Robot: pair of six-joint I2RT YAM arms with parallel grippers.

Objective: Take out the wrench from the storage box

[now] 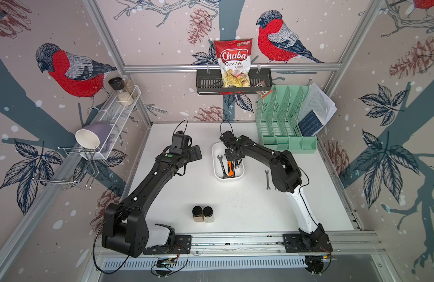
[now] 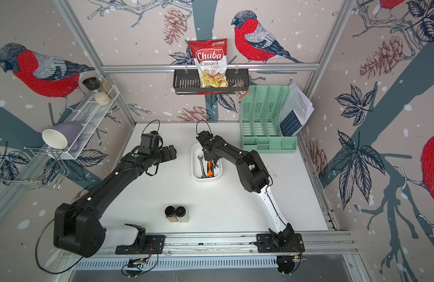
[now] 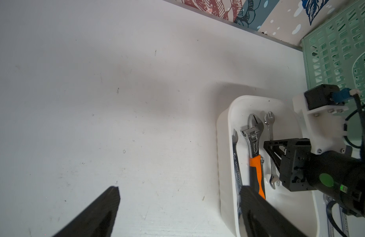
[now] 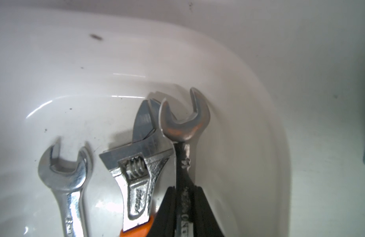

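Inside the white storage box [image 1: 215,174] lie several wrenches. In the right wrist view an open-ended wrench [image 4: 184,130] points up the middle, its head overlapping an adjustable wrench [image 4: 137,193] with an orange handle. My right gripper reaches down into the box, its fingertips close on both sides of that wrench's handle; whether they grip it I cannot tell. The left wrist view shows this wrench [image 3: 269,118] inside the box, partly behind the right gripper's fingers. My left gripper stands open and empty, left of the box.
Another open-ended wrench [image 4: 69,177] lies along the box's left side. Two more wrenches are on the table to the right of the box. Two small jars [image 1: 203,214] stand in front, and a green organizer [image 1: 286,143] at the back right.
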